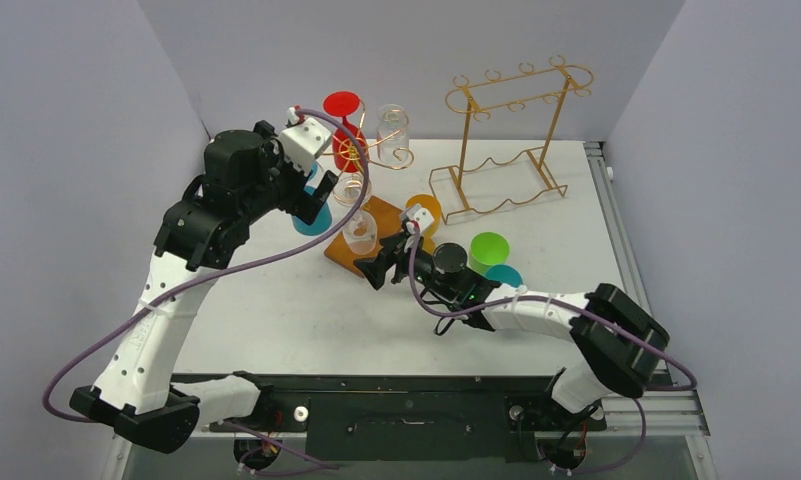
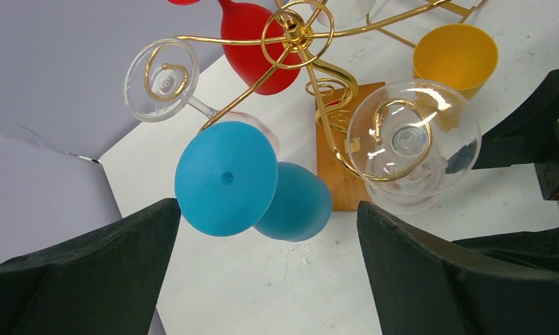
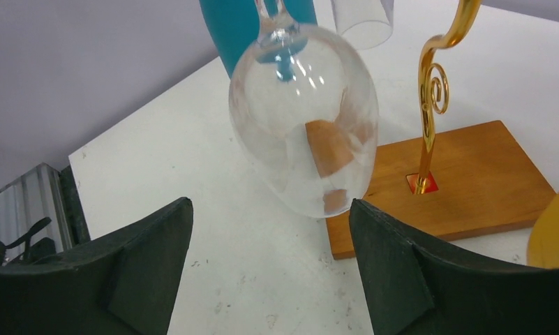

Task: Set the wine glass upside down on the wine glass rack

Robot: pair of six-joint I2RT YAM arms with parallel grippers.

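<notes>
A gold spiral-armed wine glass rack rises from a wooden base. On it hang, upside down, a red glass, a blue glass, a clear glass at the left and another clear glass at the front, its foot on a spiral hook. In the right wrist view that front glass's bowl hangs beyond the fingers, apart from them. My right gripper stands open beside this bowl, nothing held. Above the blue glass, my left gripper is open and empty.
A taller gold rack with several hooks stands empty at the back right. Yellow, green and blue cups stand near the right arm. The table's front left is clear.
</notes>
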